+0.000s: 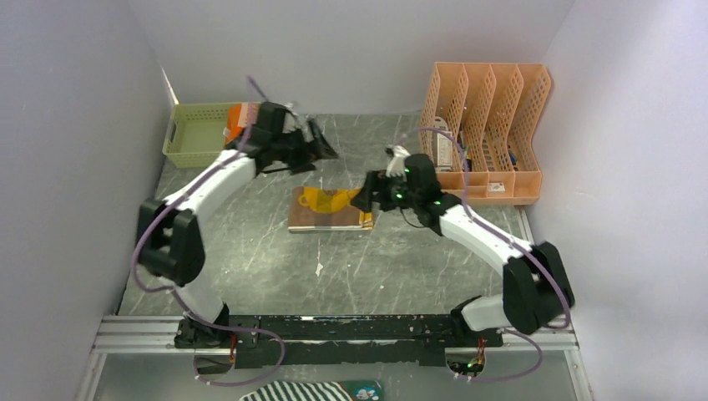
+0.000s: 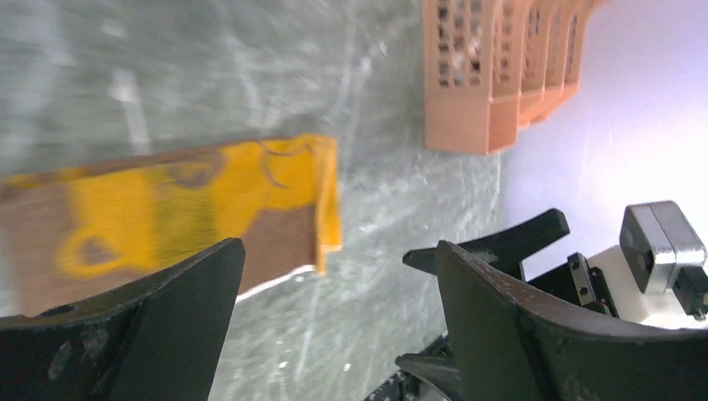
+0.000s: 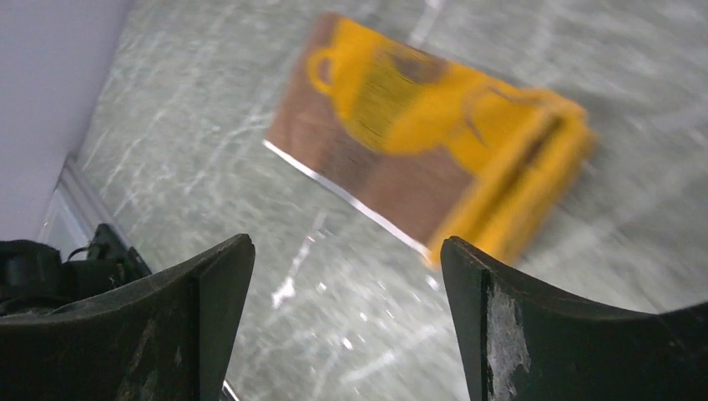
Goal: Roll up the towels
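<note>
A brown and yellow folded towel (image 1: 324,213) lies on the grey table, with a yellow fold along its right end, seen blurred in the right wrist view (image 3: 392,125) and in the left wrist view (image 2: 150,217). My left gripper (image 1: 321,144) is raised behind and left of the towel, fingers apart and empty (image 2: 340,292). My right gripper (image 1: 366,190) hangs over the towel's right end, fingers apart with nothing visible between them (image 3: 346,301).
A green basket (image 1: 188,150) with a rolled orange-white towel (image 1: 235,125) stands at back left. An orange rack (image 1: 518,184) stands at back right. The front of the table (image 1: 309,276) is clear.
</note>
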